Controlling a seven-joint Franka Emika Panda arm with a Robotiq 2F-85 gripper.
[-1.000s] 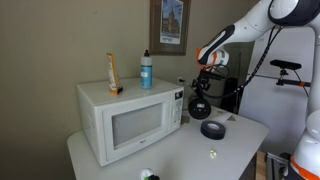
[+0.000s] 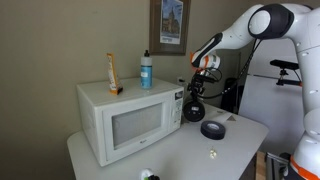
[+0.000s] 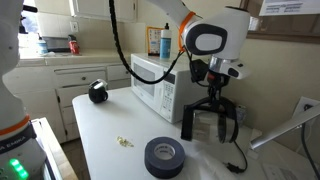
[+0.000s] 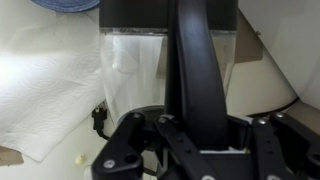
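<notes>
A coffee pot with a black handle and clear glass wall hangs at my gripper (image 3: 214, 100). In the wrist view, its black handle (image 4: 196, 70) runs straight up between my fingers and hides the fingertips, with the clear glass (image 4: 130, 75) behind it. The gripper is shut on this handle. From exterior view 1 the pot (image 2: 194, 111) shows as a dark round shape below the gripper, right of the microwave (image 2: 135, 125). Whether its bottom touches the table cannot be told.
A dark tape roll (image 3: 164, 157) lies on the table in front of the pot. A small yellowish item (image 3: 124, 141) and a black mug (image 3: 98, 92) stand farther left. A blue bottle (image 2: 146, 70) and an orange-and-white bottle (image 2: 113, 73) stand on the microwave. The front-left table is clear.
The gripper and the dark pot have shifted slightly left and down together in exterior view 1. The tape roll and microwave have stayed put.
</notes>
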